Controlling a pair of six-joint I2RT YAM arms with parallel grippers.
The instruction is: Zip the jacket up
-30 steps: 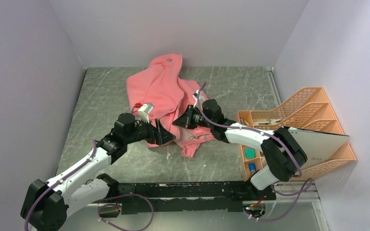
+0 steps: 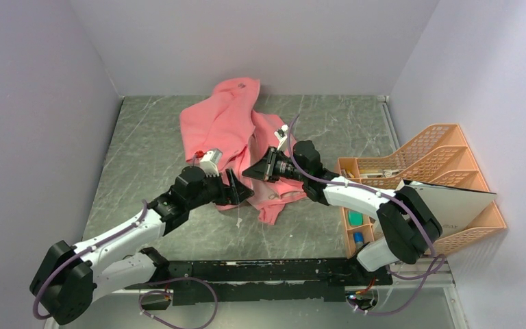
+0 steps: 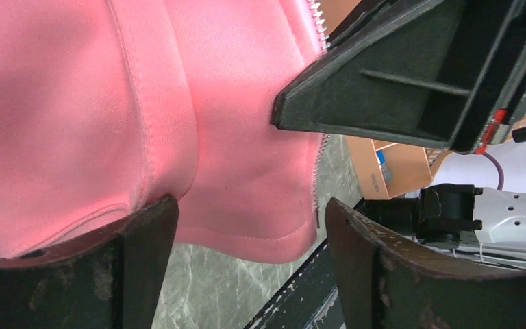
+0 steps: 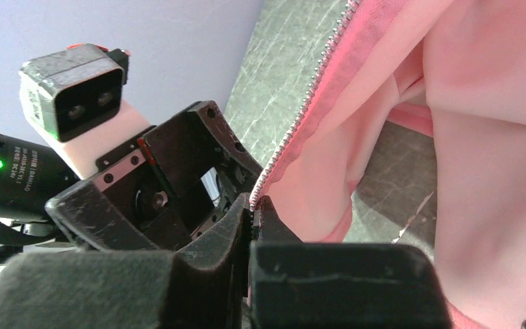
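The pink jacket [image 2: 222, 130] lies spread and creased on the table. In the right wrist view its toothed zipper edge [image 4: 315, 86] runs down into my right gripper, whose fingers are shut on it. Seen from the left wrist, the right gripper's dark fingers [image 3: 383, 89] cover part of that same edge. Below them the zipper edge hangs down to the hem corner [image 3: 294, 243]. My left gripper stands open around this lower corner, one finger on either side, apparently without closing on it. No slider can be made out.
An orange compartment organizer [image 2: 445, 147] with small items and a white board stands at the right. The grey marble table [image 2: 144, 144] is clear left of the jacket. Both grippers are very close together.
My left gripper has shifted slightly to the right, closer under the right one. The right gripper's tip has moved a little left with the zipper edge.
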